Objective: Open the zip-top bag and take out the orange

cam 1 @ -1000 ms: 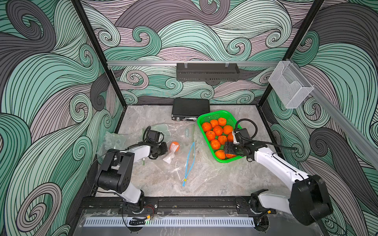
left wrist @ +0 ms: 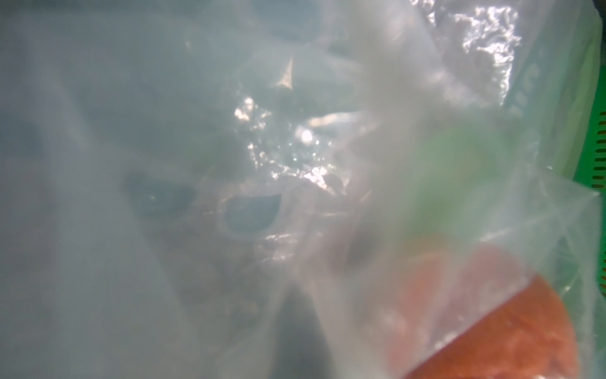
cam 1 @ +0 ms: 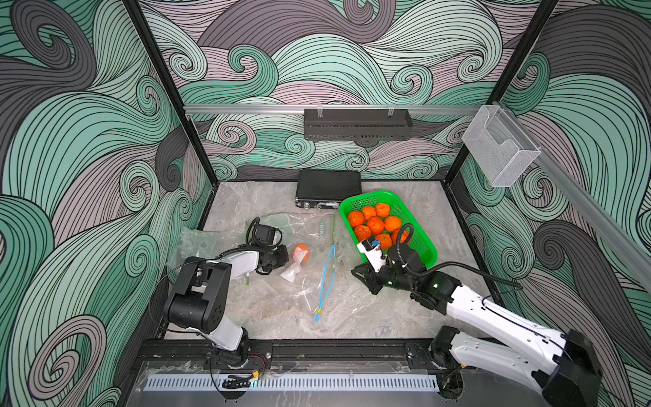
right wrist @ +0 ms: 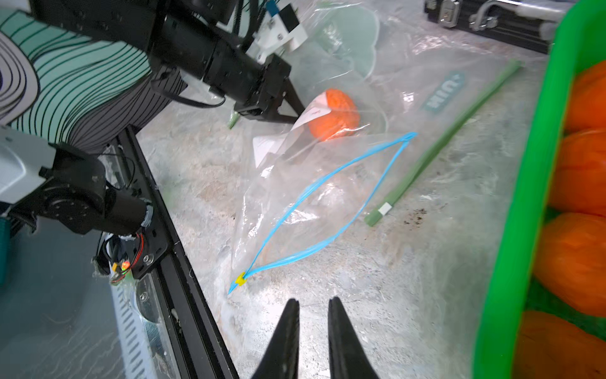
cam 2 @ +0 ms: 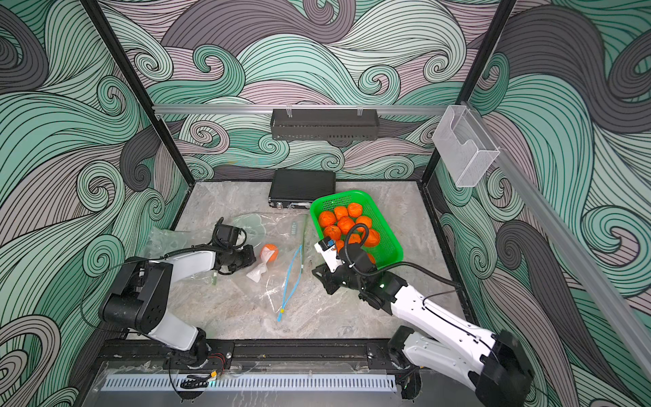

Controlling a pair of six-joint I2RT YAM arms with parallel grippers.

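A clear zip-top bag (right wrist: 296,214) with blue zip strips and a yellow slider (right wrist: 241,278) lies on the table, an orange (right wrist: 337,115) with a white piece of wrapping inside or under its film. My left gripper is low at the bag beside the orange; its fingertips' hold is unclear. Its wrist view is filled by film and part of the orange (left wrist: 505,334). My right gripper hangs over bare table right of the bag, at the crate's edge, its fingers slightly apart with nothing visible between them.
A green crate (cam 1: 423,251) of several oranges stands to the right. A black case (cam 1: 329,183) lies at the back, and more clear bags (cam 1: 193,244) lie at the left. Bare table shows near the front right.
My right gripper has moved left from over the crate toward the bag's blue zip. My left arm and the bag look unchanged.
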